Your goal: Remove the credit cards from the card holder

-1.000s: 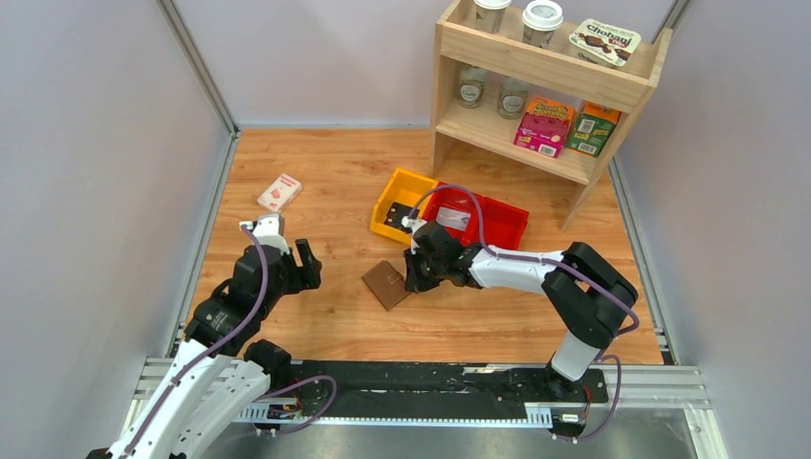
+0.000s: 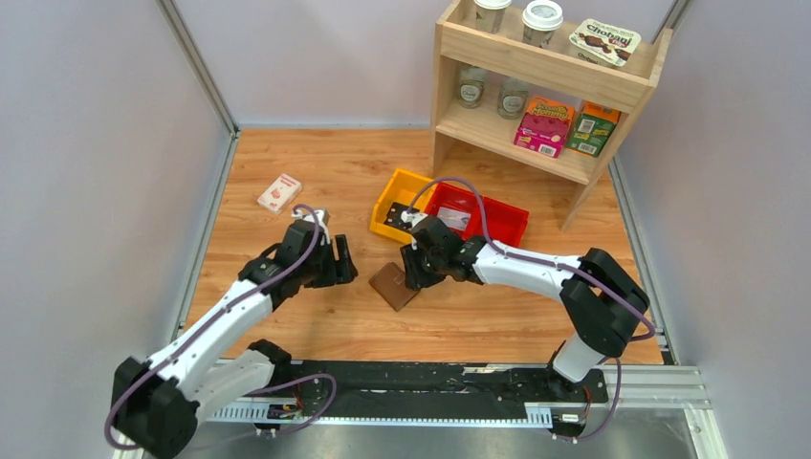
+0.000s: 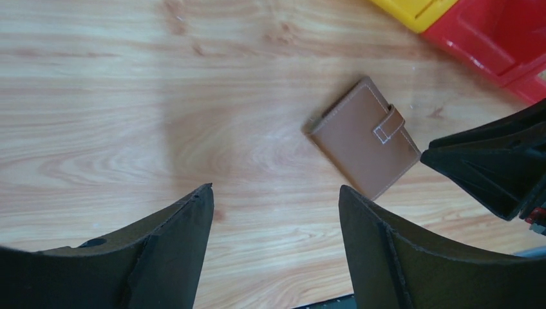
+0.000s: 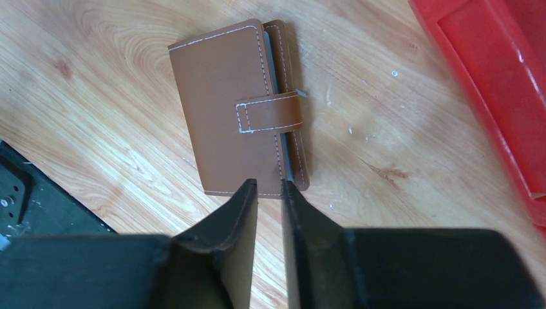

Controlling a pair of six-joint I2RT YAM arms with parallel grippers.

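A brown leather card holder (image 2: 393, 286) lies flat on the wooden table, its strap (image 4: 270, 112) folded over the front. In the right wrist view a thin blue edge shows between its covers. My right gripper is slightly open at the holder's lower edge, with no card visible in the narrow gap; whether it touches the leather I cannot tell. Further left, my left gripper is part open over bare wood, with the card holder (image 3: 364, 138) ahead and to its right. The cards themselves are mostly hidden.
Behind the holder sit a yellow bin (image 2: 384, 196) and a red bin (image 2: 514, 222), close to the right arm. A small white-and-red box (image 2: 279, 193) lies at the back left. A wooden shelf (image 2: 536, 59) stands behind. Table to the left and front is clear.
My left gripper has moved right, towards the holder. The holder has shifted slightly right from a second ago. The right gripper's fingers are now a little apart, its arm nearly in place.
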